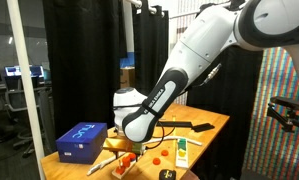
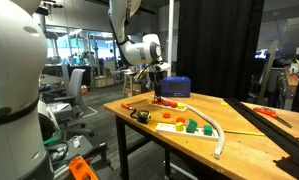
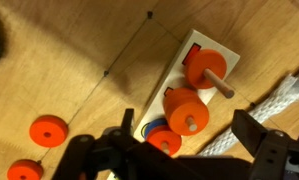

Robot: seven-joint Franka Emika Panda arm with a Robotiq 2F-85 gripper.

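Observation:
In the wrist view, a pale wooden peg board (image 3: 222,54) lies diagonally on the table with three stacks along it. Orange rings (image 3: 197,66) circle the far peg, which leans out toward the right. A bulky orange piece (image 3: 182,105) sits on the middle peg, and at the near end an orange ring (image 3: 161,138) rests above a blue one (image 3: 154,127). My gripper is open over the board, its fingers on either side of the middle and near stacks, holding nothing. The arm partly hides the board in exterior view 1.
Two loose orange rings (image 3: 48,131) lie left of the board. A white braided cable (image 3: 274,100) runs along its right. Green pieces (image 2: 192,126) stand farther along the table; a blue box (image 1: 82,143) is at the back. Bare wood lies left of the board.

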